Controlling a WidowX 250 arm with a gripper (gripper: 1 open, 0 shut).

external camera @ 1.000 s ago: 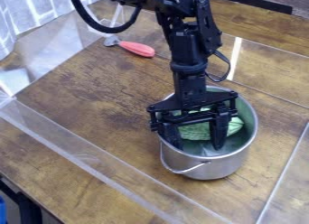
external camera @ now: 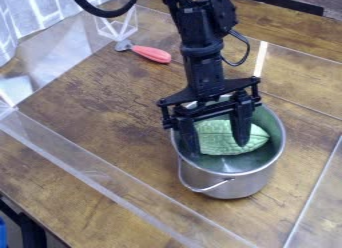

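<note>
A metal pot (external camera: 227,179) with a wire handle stands at the right of the wooden table. A pale green, oblong textured item (external camera: 230,137) lies inside it. The black gripper (external camera: 214,130) hangs over the pot's mouth, its fingers apart above the green item, with nothing seen held between them. The arm partly hides the item and the pot's back rim.
A pink-handled tool (external camera: 150,53) lies at the back left. Clear plastic edging borders the table. The wooden surface (external camera: 94,112) left of the pot is clear.
The gripper has risen out of the pot's depth, uncovering more of the green item. The pot stands where it was.
</note>
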